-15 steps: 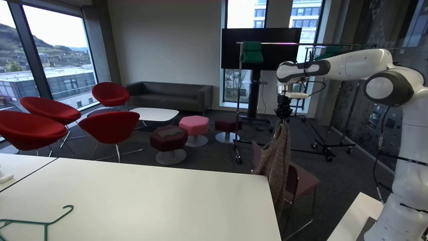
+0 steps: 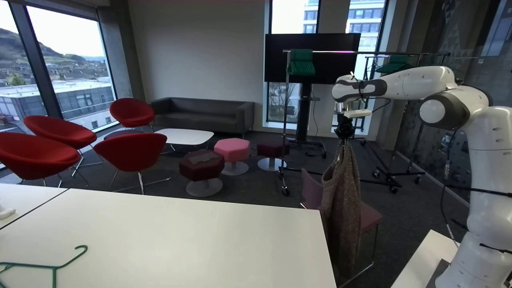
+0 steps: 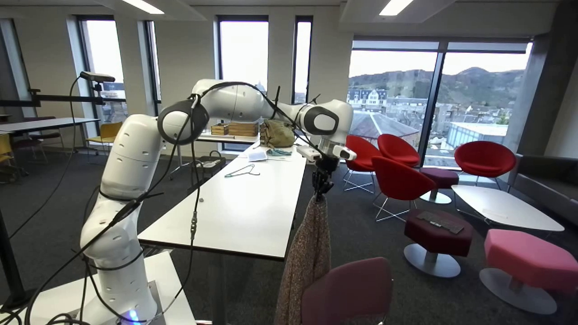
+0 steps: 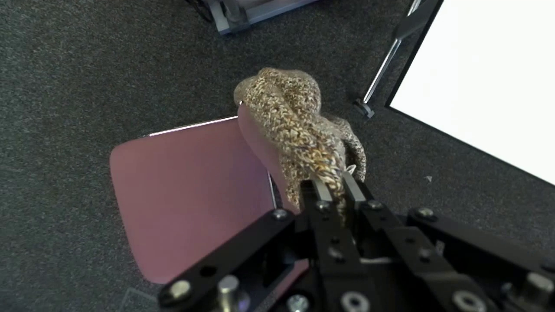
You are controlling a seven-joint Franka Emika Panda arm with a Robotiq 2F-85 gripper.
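A brown speckled knitted garment (image 2: 341, 201) hangs from my gripper (image 2: 344, 137), pinched at its top. In the wrist view my gripper is shut on the knit (image 4: 301, 130), with the cloth bunched between its fingers. The garment (image 3: 307, 260) drapes down beside the backrest of a mauve chair (image 3: 349, 292); from above it overlaps that backrest, and I cannot tell whether it touches. Its lower end is hidden. A green hanger (image 2: 53, 266) lies on the white table (image 2: 192, 240), far from the gripper.
A clothes rail (image 2: 331, 52) with green hangers (image 2: 301, 62) stands behind the chair. Stools (image 2: 232, 149) and red chairs (image 2: 129, 151) fill the floor beyond the table. Most of the near tabletop is clear.
The gripper has moved slightly right in exterior view 1, carrying the garment, which now hangs straighter and farther from the table corner. The arm's elbow has shifted left.
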